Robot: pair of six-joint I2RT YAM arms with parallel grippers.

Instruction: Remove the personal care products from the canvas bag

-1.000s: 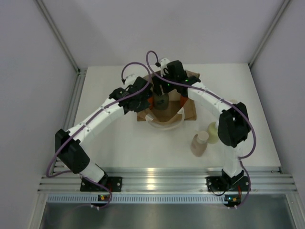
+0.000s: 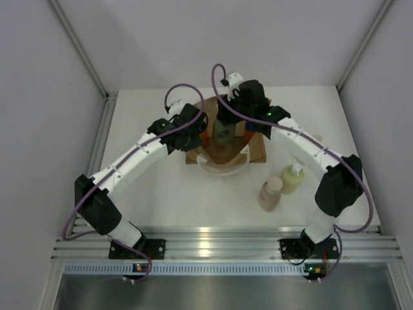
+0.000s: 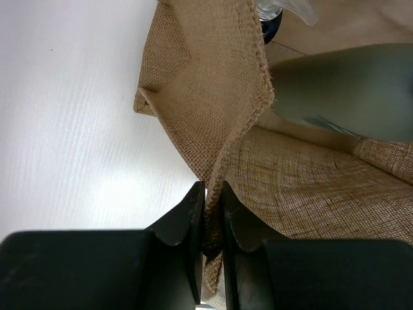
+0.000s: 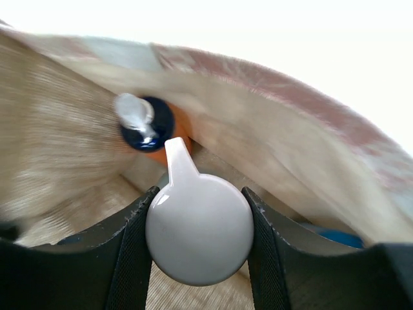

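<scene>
The brown canvas bag (image 2: 258, 154) lies open at the back middle of the table. My left gripper is shut on the bag's edge (image 3: 248, 103), pinching the cloth. Inside the opening, my right gripper grips the green bottle (image 2: 223, 134) by its white pump head (image 4: 199, 232), one finger on each side. The bottle's green body (image 3: 352, 90) appears blurred in the left wrist view. An orange bottle (image 2: 204, 137) with a dark blue collar (image 4: 161, 123) and clear pump remains in the bag. A blue item (image 4: 339, 237) shows partly at one side.
On the table right of the bag stand a pinkish bottle with a pale cap (image 2: 269, 196) and a yellow-green bottle (image 2: 291, 179). Another pale item is partly behind the right arm. The left and front-middle table are clear.
The right gripper and the green bottle have shifted slightly right, and the bottle leans differently. The right arm's elbow has swung outward to the right. The left arm holds still.
</scene>
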